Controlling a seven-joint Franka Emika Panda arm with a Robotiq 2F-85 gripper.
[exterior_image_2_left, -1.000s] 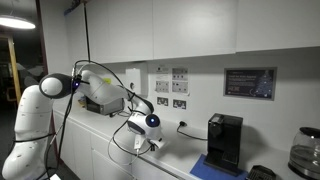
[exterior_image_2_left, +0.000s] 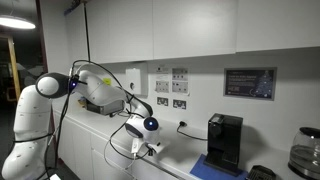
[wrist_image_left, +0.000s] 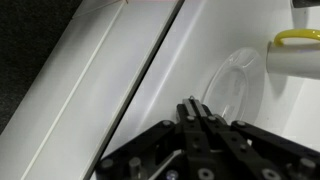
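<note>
In the wrist view my gripper is shut, its black fingertips together at the near edge of a clear, shallow plate (wrist_image_left: 236, 82). Whether the plate's thin rim lies between the fingers cannot be made out. The plate rests on the white counter (wrist_image_left: 185, 62) near its front edge. In the exterior view the gripper (exterior_image_2_left: 146, 154) points down at the counter's front, too small there to show its fingertips clearly; the plate is not discernible in that view.
Beyond the plate stands a white mug with a yellow handle (wrist_image_left: 298, 36). Farther right along the counter are a black coffee machine (exterior_image_2_left: 225, 138) on a blue mat (exterior_image_2_left: 200, 170) and a glass carafe (exterior_image_2_left: 305, 152). White cupboards (exterior_image_2_left: 180, 30) hang above.
The arm's wrist has tilted slightly and its head sits a little farther left and lower than before. Everything else on the counter looks the same.
</note>
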